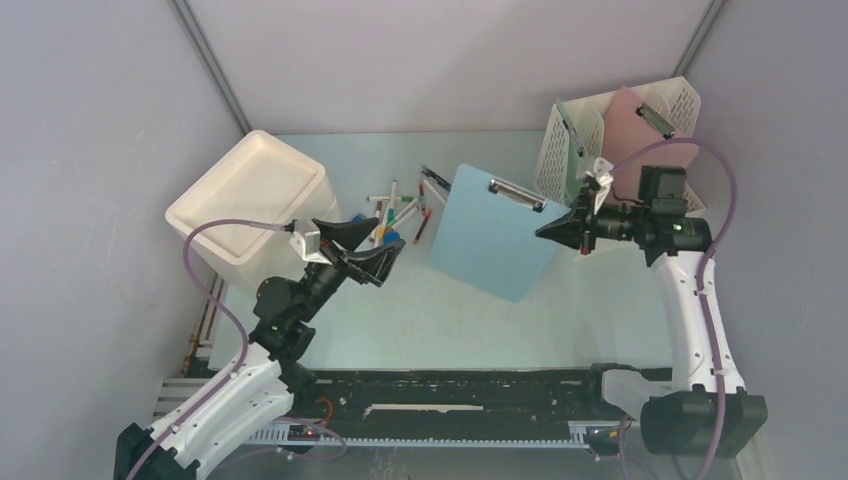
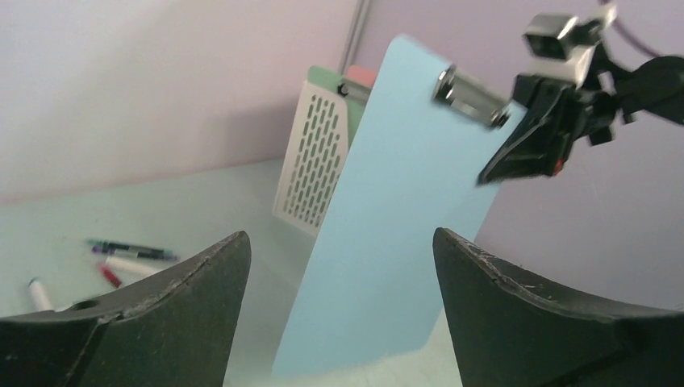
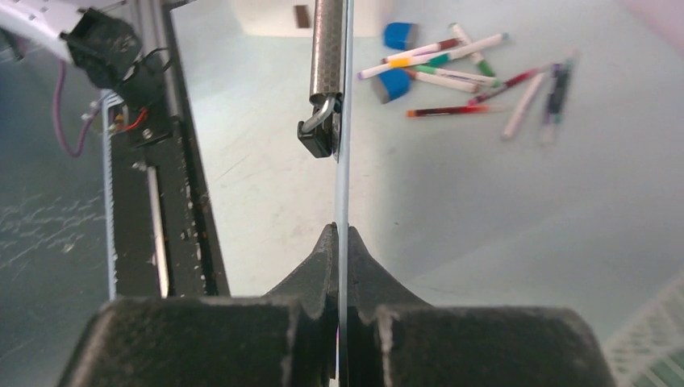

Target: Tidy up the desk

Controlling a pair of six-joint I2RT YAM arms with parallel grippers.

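A light blue clipboard (image 1: 485, 250) with a metal clip hangs tilted over the middle-right of the desk. My right gripper (image 1: 552, 232) is shut on its edge at the clip end; in the right wrist view the board (image 3: 345, 193) shows edge-on between the fingertips. My left gripper (image 1: 385, 238) stands open to the board's left, holding nothing; its fingers (image 2: 137, 330) frame the board in the left wrist view. Markers (image 1: 392, 212) lie in a loose pile behind, with blue blocks (image 3: 394, 85) among them.
A white file holder (image 1: 555, 145) at the back right holds green and pink clipboards (image 1: 630, 150). A white bin (image 1: 245, 190) stands at the left. The front of the desk is clear.
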